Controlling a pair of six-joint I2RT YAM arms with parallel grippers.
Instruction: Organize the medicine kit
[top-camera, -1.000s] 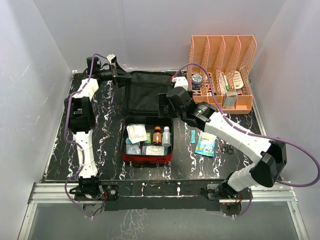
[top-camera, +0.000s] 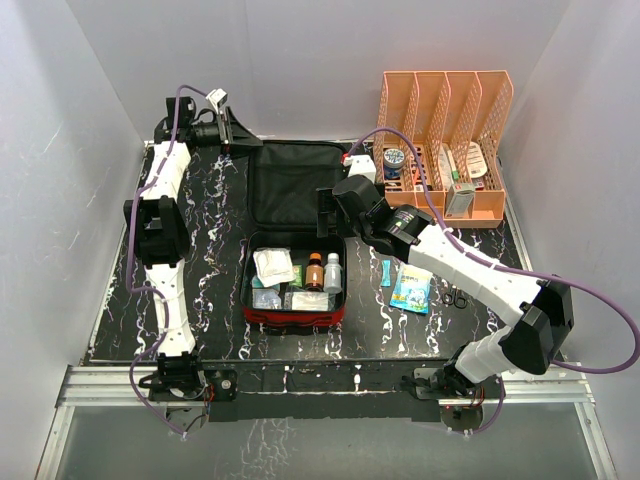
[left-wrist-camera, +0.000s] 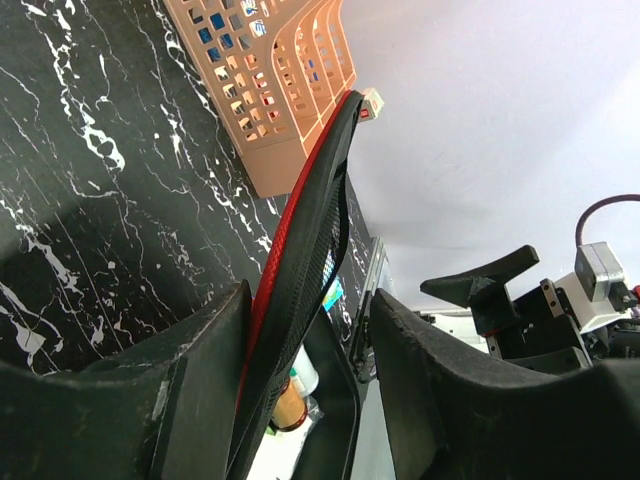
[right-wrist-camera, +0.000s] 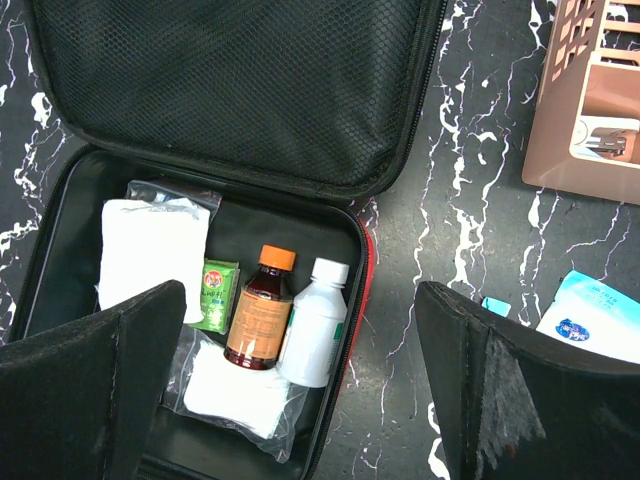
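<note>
The medicine case (top-camera: 294, 312) lies open, holding white packets (right-wrist-camera: 153, 245), a brown bottle (right-wrist-camera: 256, 328), a white bottle (right-wrist-camera: 316, 330) and a green packet (right-wrist-camera: 216, 290). Its black mesh lid (top-camera: 293, 180) extends behind it. My left gripper (top-camera: 243, 139) is at the lid's far-left corner; in the left wrist view the red-trimmed lid edge (left-wrist-camera: 284, 260) runs between its fingers, whose grip is unclear. My right gripper (top-camera: 330, 210) hangs open over the case's right part, nothing between its fingers.
An orange organizer (top-camera: 480, 212) with compartments and items stands at back right. A blue packet (top-camera: 410, 288), small blue strip (top-camera: 386, 271) and scissors (top-camera: 455, 298) lie on the right of the table. Bare marble (top-camera: 210, 260) is left of the case.
My left gripper has risen and shifted slightly toward the back at the lid's corner. The right arm and the case's contents have not moved.
</note>
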